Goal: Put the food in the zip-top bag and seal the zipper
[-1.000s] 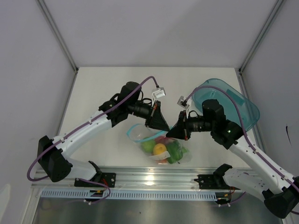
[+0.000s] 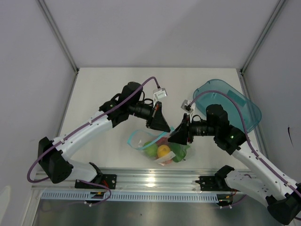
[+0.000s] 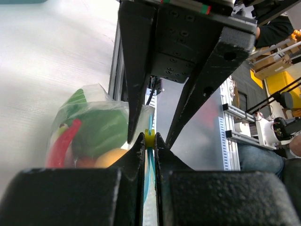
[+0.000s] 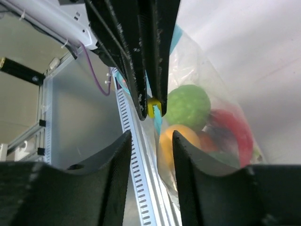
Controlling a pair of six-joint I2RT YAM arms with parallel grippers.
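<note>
A clear zip bag (image 2: 141,143) with a light blue zipper holds produce: a green fruit (image 4: 187,103), an orange fruit (image 2: 163,151), a red pepper (image 3: 66,141) and green vegetables (image 2: 179,150). My left gripper is shut on the bag's zipper (image 4: 157,117), at a small yellow piece (image 4: 154,106) between its fingertips. My right gripper stands open just beside it, on the zipper strip below the left fingertips, its fingers apart on either side.
A teal bin (image 2: 225,89) sits at the back right of the white table. The table's front edge with metal rails (image 2: 150,172) lies just past the bag. The back left is clear.
The right arm has shifted slightly right and toward the table's front edge. The left arm has stayed still.
</note>
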